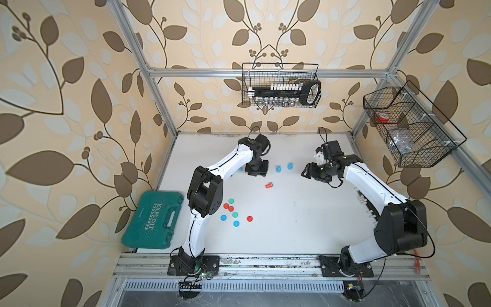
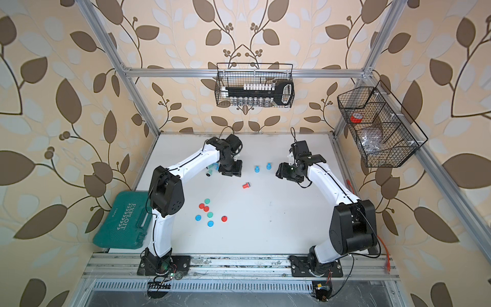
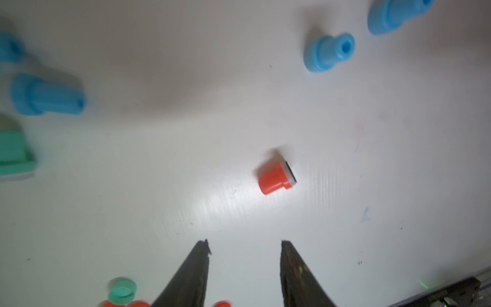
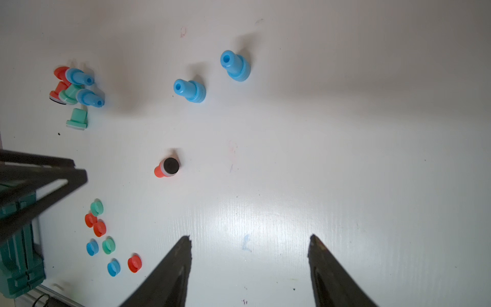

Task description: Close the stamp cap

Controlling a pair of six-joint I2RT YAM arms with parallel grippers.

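Observation:
A red stamp with a pale, dark-tipped end lies alone mid-table, below and ahead of my left gripper, which is open and empty. My right gripper hangs open over the right part of the table, empty. Two blue stamps stand behind the red one; a cluster of blue, red and green stamps lies to the left. Loose red, blue and green caps are scattered at the front left.
A green case lies at the left edge. Wire baskets hang at the back and right, above the table. The right middle of the table is clear.

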